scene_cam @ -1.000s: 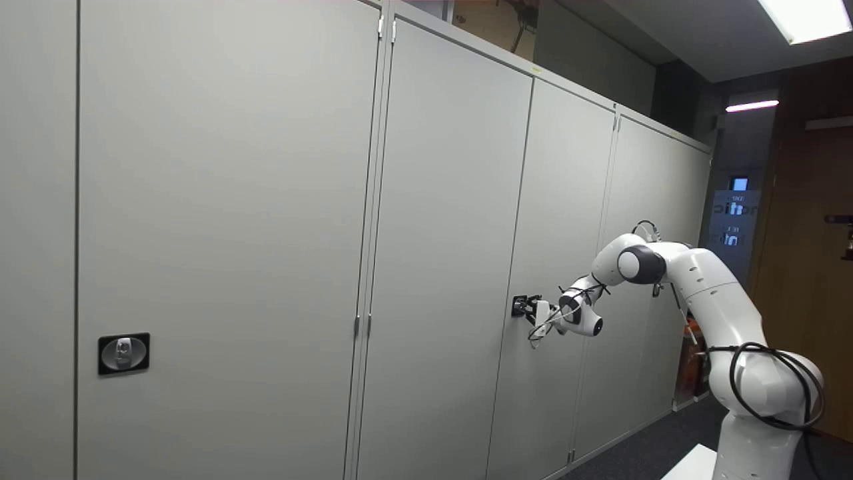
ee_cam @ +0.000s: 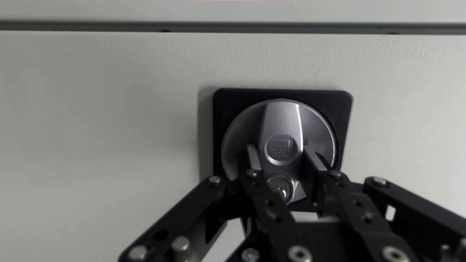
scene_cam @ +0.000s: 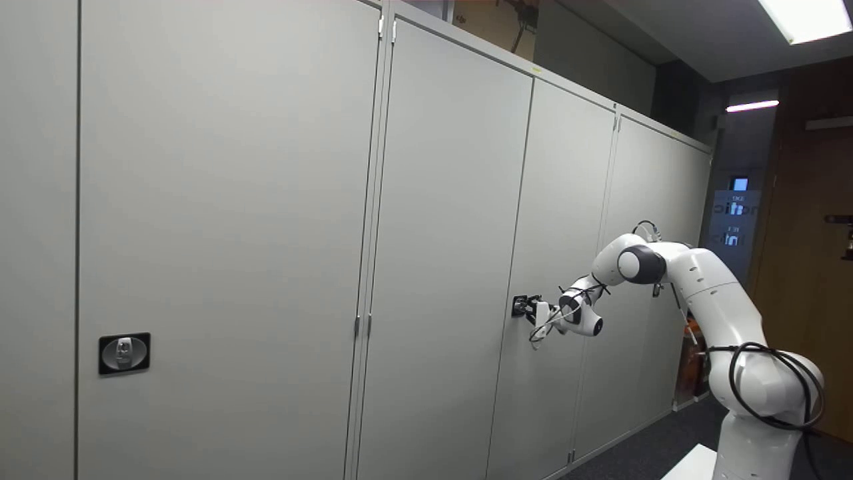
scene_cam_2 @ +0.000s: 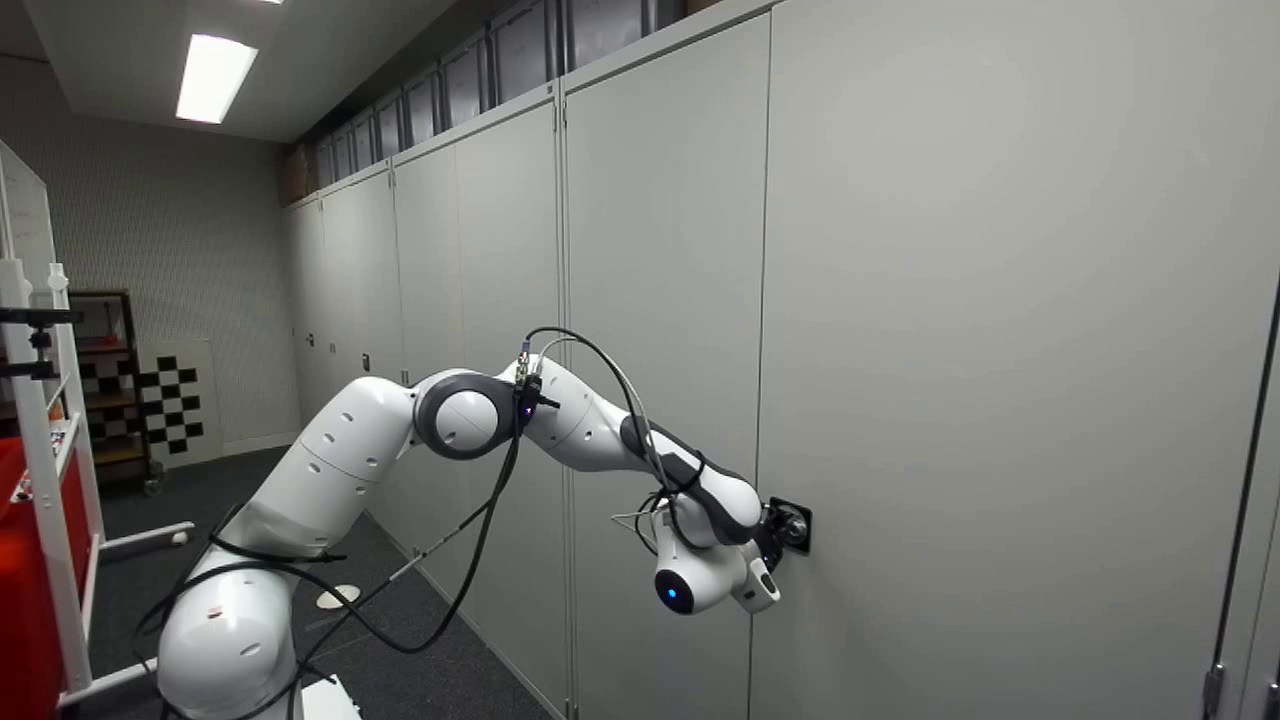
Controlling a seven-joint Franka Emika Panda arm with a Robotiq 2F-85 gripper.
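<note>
In the wrist view a silver turn handle [ee_cam: 281, 120] sits in a round recess within a black square plate [ee_cam: 233, 98] on the grey cabinet door [ee_cam: 109, 118]. My gripper is shut on this handle, one finger against each side of it. Below its round badge shows a keyhole lock [ee_cam: 279, 185], partly covered by the gripper's linkage. From outside, the gripper [scene_cam: 528, 307] reaches the plate beside the vertical door seam, and the door looks closed. The second exterior view shows the plate [scene_cam_2: 789, 526] with the gripper partly hidden behind the wrist.
A similar handle [scene_cam: 124, 353] is on another cabinet door at the left. Closed cabinet doors line the wall. A cable loop [scene_cam_2: 456, 588] hangs off the arm [scene_cam_2: 360, 444]. A white frame [scene_cam_2: 42, 480] stands across the aisle, with open floor between.
</note>
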